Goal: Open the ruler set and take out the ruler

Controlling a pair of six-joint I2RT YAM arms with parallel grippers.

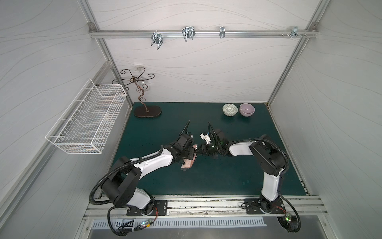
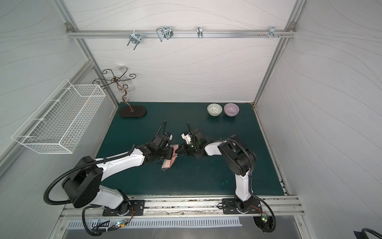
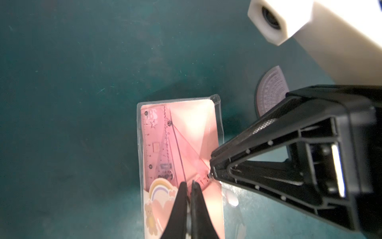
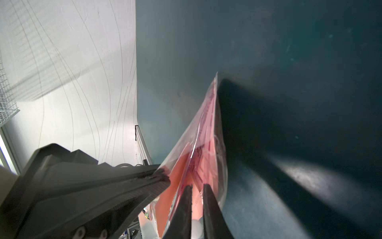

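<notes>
A pink ruler set in a clear pouch (image 3: pixel 155 139), with ruler and triangles visible, stands up from the mat between both grippers at the table's middle. My left gripper is shut; its fingertips are at the lower part of the pouch in its wrist view, and whether the plastic edge lies between them is unclear. My right gripper reaches to the pouch from the right, its fingertips a small gap apart at the pouch's opening. A translucent protractor (image 3: pixel 270 87) lies on the mat, partly behind the right gripper in the left wrist view.
Two small bowls, patterned (image 1: pixel 230 109) and lilac (image 1: pixel 246 109), stand at the back right. A metal stand (image 1: pixel 147 112) is at the back left. A white wire basket (image 1: pixel 85 119) hangs on the left wall. The mat is otherwise clear.
</notes>
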